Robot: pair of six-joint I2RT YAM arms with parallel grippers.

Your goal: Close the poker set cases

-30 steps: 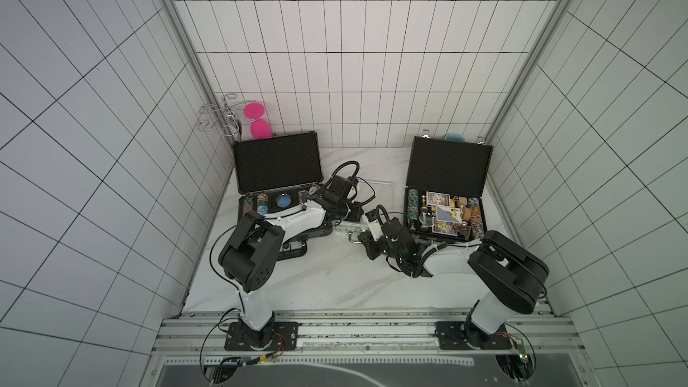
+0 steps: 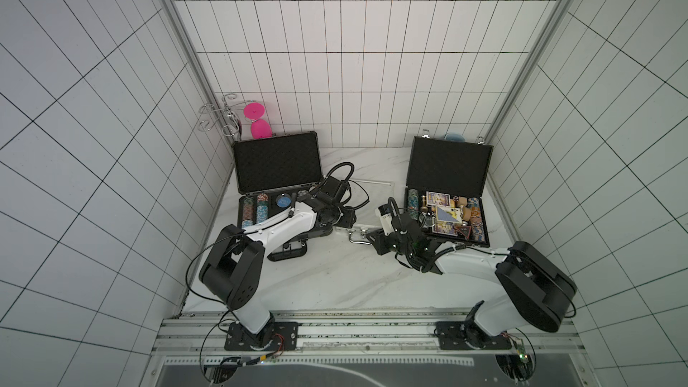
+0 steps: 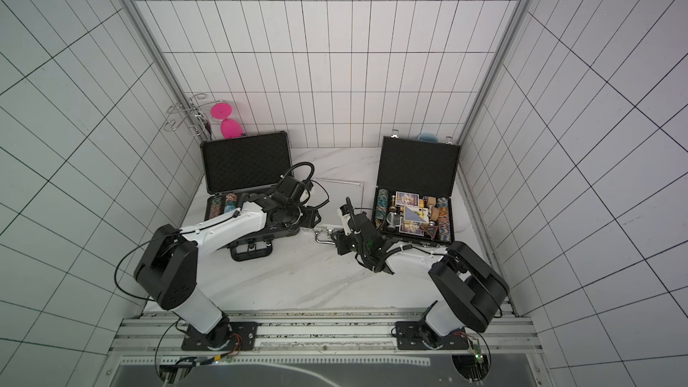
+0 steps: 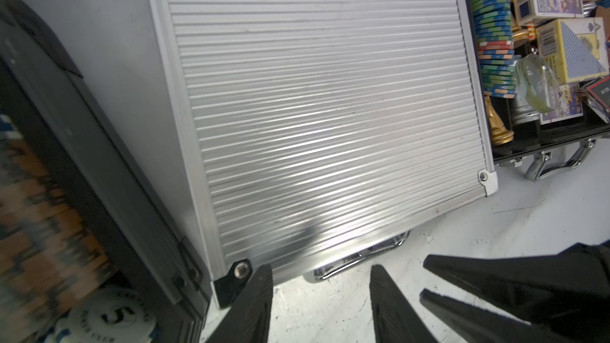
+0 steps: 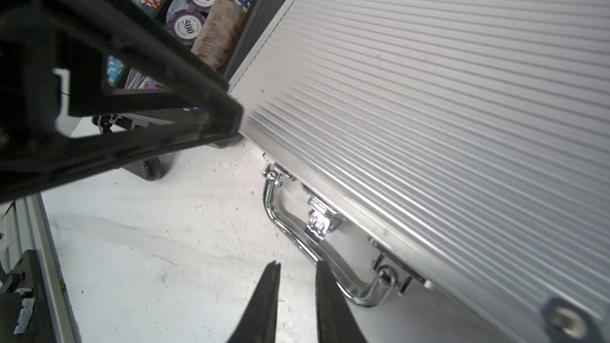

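In the left wrist view the middle case (image 4: pixel 336 108) lies with its silver ribbed lid down. My left gripper is open at that case's front edge, nothing between its fingers. In the right wrist view my right gripper is part open and empty, its tips overlapping the chrome handle (image 5: pixel 286 225) in the picture; contact cannot be told. A latch (image 5: pixel 322 217) shows behind that handle. The left case (image 2: pixel 278 162) and the right case (image 2: pixel 450 166) both stand with black-lined lids raised. The left arm hides part of the left case.
Chips and card boxes (image 2: pixel 443 215) fill the right case. Chip stacks (image 2: pixel 262 208) sit in the left one, whose black handle (image 2: pixel 288 252) juts forward. A wire stand with pink discs (image 2: pixel 253 110) is at the back left. Front table (image 2: pixel 358 279) is clear.
My left gripper has drawn back a little to the left and toward the front. The right gripper has shifted slightly right, its arm swinging outward. The cases look unmoved.
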